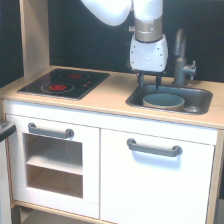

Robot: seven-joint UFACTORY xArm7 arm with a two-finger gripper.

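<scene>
A greenish round dish (163, 102) rests in the dark sink basin (197, 102) at the right of the toy kitchen counter. Just behind and above that dish, my white arm points downward with its gripper (149, 80) over the back left part of the sink. Two dark fingers stand apart, and nothing shows between them. The gripper appears clear of the dish.
A dark faucet (181, 60) rises close to the right of the gripper. On the left lies a black stovetop (62, 83) with red burner rings, empty. Bare wooden counter (112, 92) separates stove and sink. Below are an oven door (52, 131) and a white cabinet door (150, 180).
</scene>
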